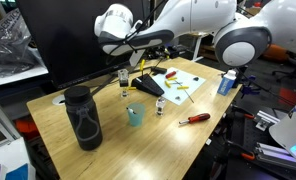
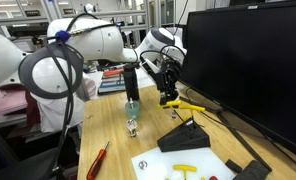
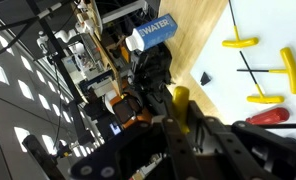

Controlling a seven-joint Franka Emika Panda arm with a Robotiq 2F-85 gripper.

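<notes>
My gripper (image 2: 169, 98) is shut on a yellow-handled tool (image 2: 186, 106), which it holds in the air above a black angled block (image 2: 184, 137). In exterior view 1 the yellow handle (image 1: 142, 64) shows over the black block (image 1: 148, 84). From the wrist, the held yellow handle (image 3: 180, 104) is seen close up at the dark fingers. Its far end is hard to make out. Other yellow-handled hex keys (image 3: 292, 70) lie on a white sheet (image 3: 220, 70), near a red-handled tool (image 3: 270, 117).
A black cylinder (image 1: 84, 118), a teal cup (image 1: 136, 115) and a small white bottle (image 1: 160, 106) stand on the wooden table. A red screwdriver (image 1: 195, 119) lies near the front. A water bottle (image 3: 151, 34) is at the right side. The left front is taken up by a tall black bottle.
</notes>
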